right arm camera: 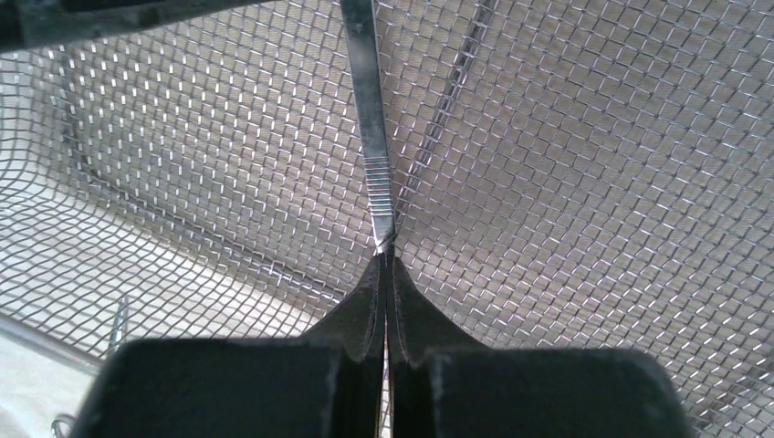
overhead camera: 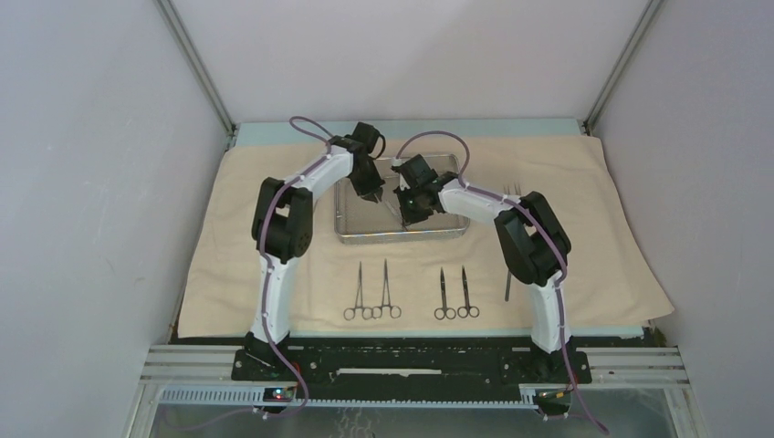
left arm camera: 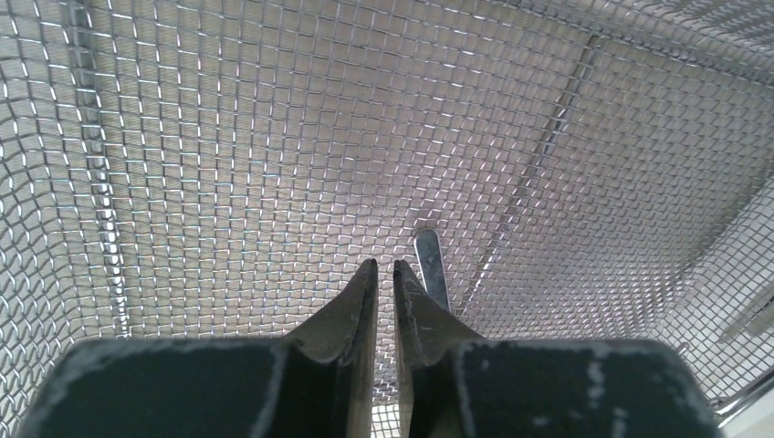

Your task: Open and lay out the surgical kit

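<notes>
The wire-mesh tray [overhead camera: 402, 235] stands at the middle of the cloth, both arms reaching into it. A flat metal scalpel handle [right arm camera: 370, 109] slants inside it, its ribbed end meeting the fingertips of my right gripper. That gripper is shut; whether it pinches the handle's thin tip cannot be told. My left gripper stands a little open, with a narrow, empty gap between its fingers. The handle's rounded end [left arm camera: 427, 242] shows just beyond its right fingertip, apart from the gap. In the top view, the handle [overhead camera: 392, 209] runs between the two grippers.
Two clamps [overhead camera: 385, 290] and two pairs of scissors [overhead camera: 444, 297] lie in a row in front of the tray. Long slim instruments [overhead camera: 508, 283] lie to the right, partly behind the right arm. The cloth's far right and left sides look clear.
</notes>
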